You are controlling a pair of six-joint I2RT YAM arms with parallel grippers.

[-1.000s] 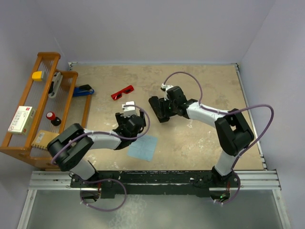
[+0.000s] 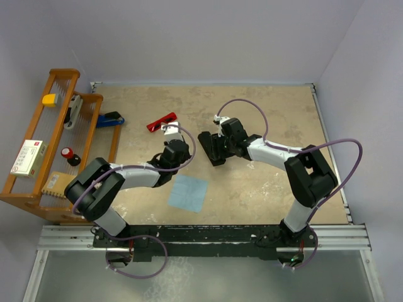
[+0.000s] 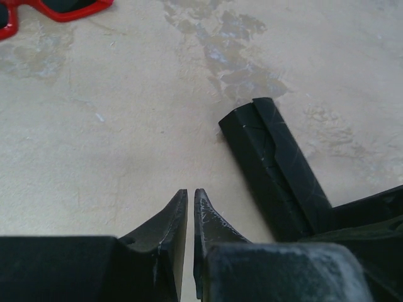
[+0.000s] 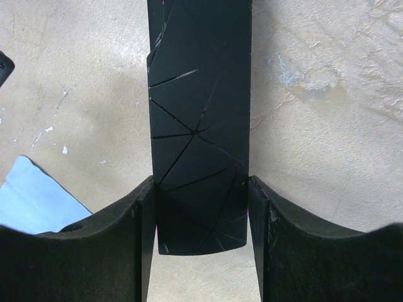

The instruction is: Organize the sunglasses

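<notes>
A long black glasses case (image 2: 204,139) lies closed on the table, its folded flap showing in the left wrist view. My right gripper stands open astride the near end of this case (image 4: 200,113), one finger along each side. To the left of the case, my left gripper is shut, with nothing showing between its fingertips. Red sunglasses (image 2: 162,122) with dark lenses rest farther back; part of their frame (image 3: 60,14) enters the upper left of the left wrist view. The right arm hides some of the case from above.
A light blue cloth (image 2: 187,193) lies flat in front of the grippers. At the left, a wooden shelf (image 2: 94,126) holds a box (image 2: 29,158), a notebook (image 2: 57,184), a stapler (image 2: 73,112) and other items. The right side of the table is bare.
My left gripper has gone from open to shut and moved slightly toward the back. The right gripper and the case have shifted a little to the front right.
</notes>
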